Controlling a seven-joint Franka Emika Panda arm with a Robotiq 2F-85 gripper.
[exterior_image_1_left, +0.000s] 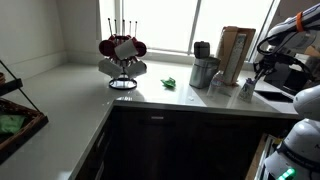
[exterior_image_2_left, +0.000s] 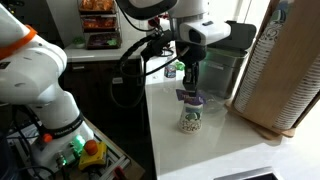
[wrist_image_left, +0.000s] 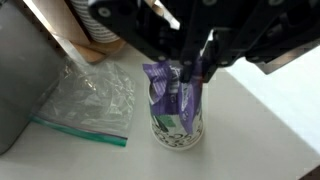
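Shut on a purple packet, my gripper points down over a white patterned paper cup. The packet's lower part overlaps the cup's opening in the wrist view; how deep it reaches inside cannot be told. In exterior view 2 the cup stands upright on the counter, with the packet at its rim and my gripper just above. Exterior view 1 shows the cup small at the right, below the arm.
A clear plastic bag with a green seal lies beside the cup. Behind stand a grey bin and a tall brown ribbed box. The counter in front of the cup is bare.
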